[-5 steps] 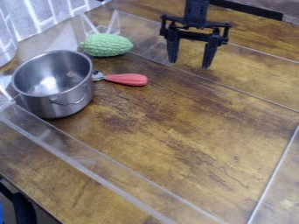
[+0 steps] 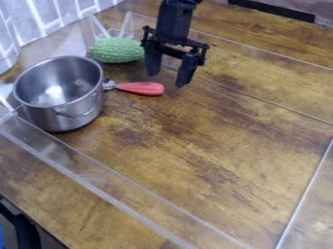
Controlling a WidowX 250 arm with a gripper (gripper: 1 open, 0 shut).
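Observation:
My gripper [image 2: 172, 68] hangs open over the back of the wooden surface, its two dark fingers spread with nothing visible between them. It is just right of a green bumpy vegetable toy [image 2: 115, 50] and above and behind a red-handled utensil [image 2: 140, 88] that lies flat. A steel pot [image 2: 58, 95] stands at the left, beside the utensil.
Clear plastic walls [image 2: 104, 185] border the work area. The middle and right of the wooden surface [image 2: 221, 146] are free.
My gripper has moved left and slightly down in the view, from the back right toward the green toy and red utensil. The objects look unmoved.

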